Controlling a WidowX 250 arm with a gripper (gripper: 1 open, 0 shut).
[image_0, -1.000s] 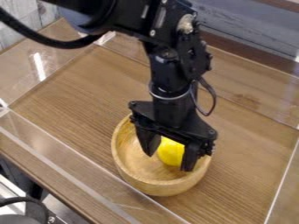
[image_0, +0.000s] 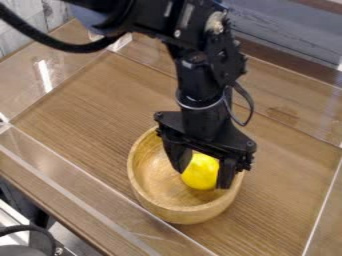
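My black gripper (image_0: 203, 156) is lowered into a round tan wooden bowl (image_0: 154, 180), open, its fingers on either side of a yellow object (image_0: 201, 176) in the bowl. The gripper body hides the top and back of the yellow object, so whether the fingers touch it is hard to tell.
The wooden table (image_0: 87, 110) is clear left of, behind and right of the bowl. A pale rail (image_0: 287, 50) runs along the back. Cables show at the lower left, beyond the table's edge.
The gripper has shifted and turned slightly over the bowl during the last second. The yellow object's visible part has changed a little.
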